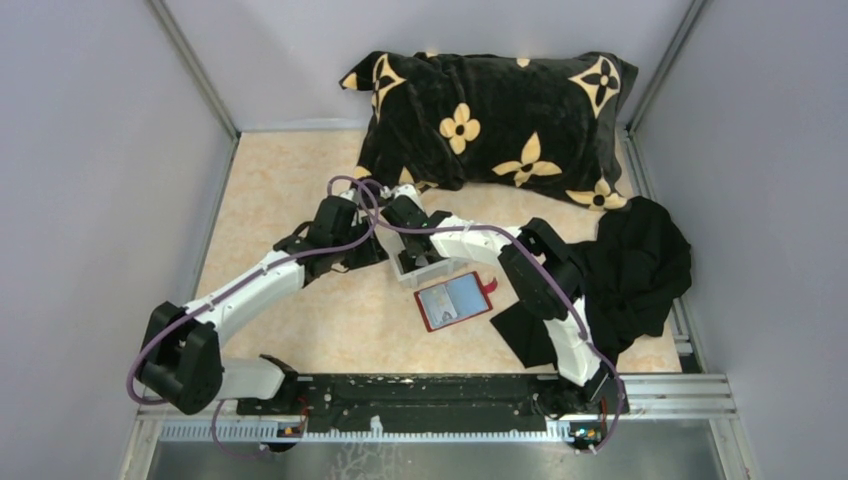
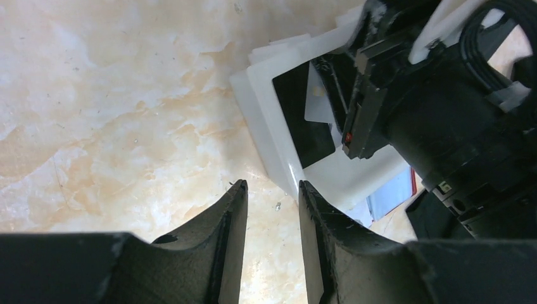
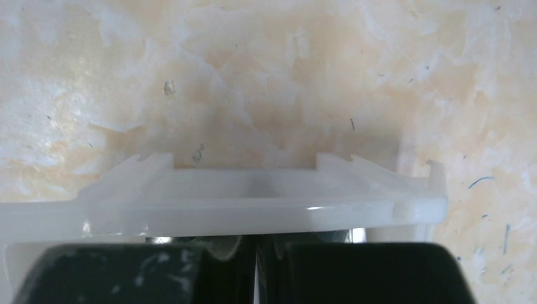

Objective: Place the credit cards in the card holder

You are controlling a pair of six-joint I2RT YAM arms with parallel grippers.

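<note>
A red-edged card holder (image 1: 455, 301) lies spread out on the table, with blue panels and a pale card-like piece in its left half. Behind it stands a white plastic tray (image 2: 275, 117) with a dark floor. Inside this tray a pale card (image 2: 318, 101) shows beside a finger of my right gripper. The right fingers (image 3: 231, 272) are close together over the tray's rim; whether they pinch anything is hidden. My left gripper stands open at the tray's left side, nothing between its fingers.
A black patterned cushion (image 1: 490, 125) fills the back of the table. Black cloth (image 1: 635, 270) covers the right side. Bare table (image 1: 330, 330) lies at the front left. Both arms are close together above the tray.
</note>
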